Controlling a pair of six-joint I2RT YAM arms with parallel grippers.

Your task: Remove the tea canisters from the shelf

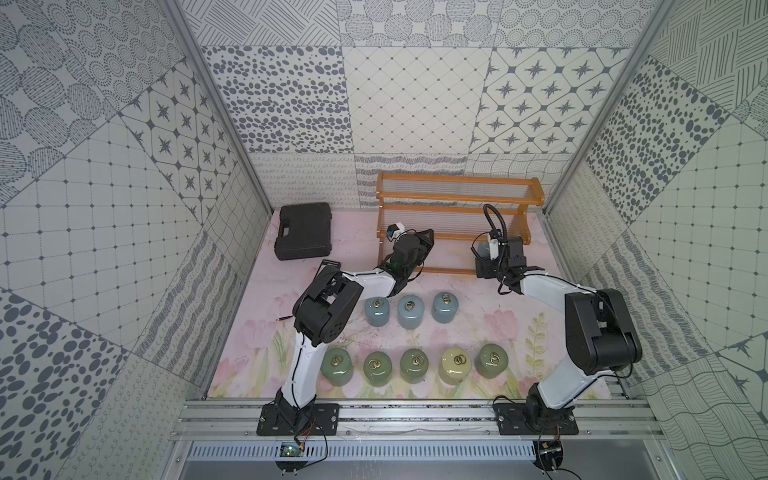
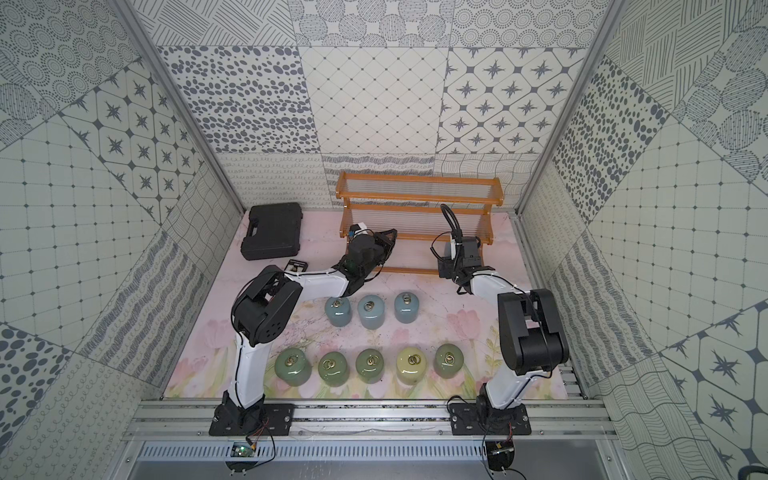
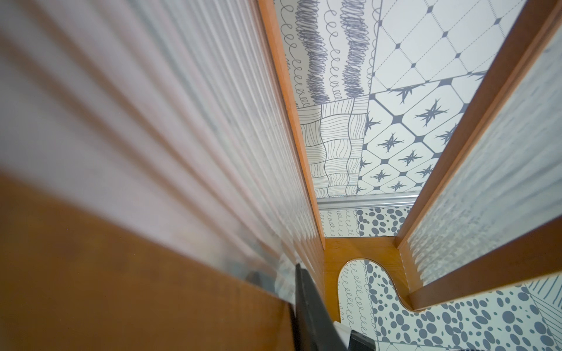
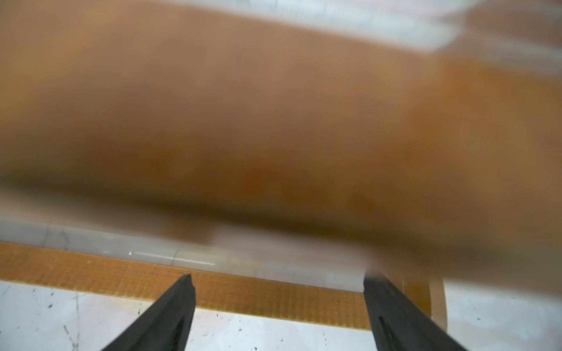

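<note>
The wooden shelf (image 1: 460,209) stands at the back with no canister visible on its tiers; my arms hide parts of it. My left gripper (image 1: 427,237) is at the shelf's left half. In the left wrist view, its dark finger (image 3: 311,313) lies against a wooden rail (image 3: 146,280), and it appears shut on that rail. My right gripper is at the right front of the shelf, fingers apart, with no canister between them. Several blue canisters (image 1: 410,310) stand in front of the shelf. Green canisters (image 1: 414,365) and a yellowish one (image 1: 455,365) line the front.
A black case (image 1: 304,230) lies at the back left. A small dark object (image 1: 328,265) sits near it, partly behind the left arm. Free table shows right of the blue canisters. In the right wrist view, a blurred wooden rail (image 4: 263,117) is very close.
</note>
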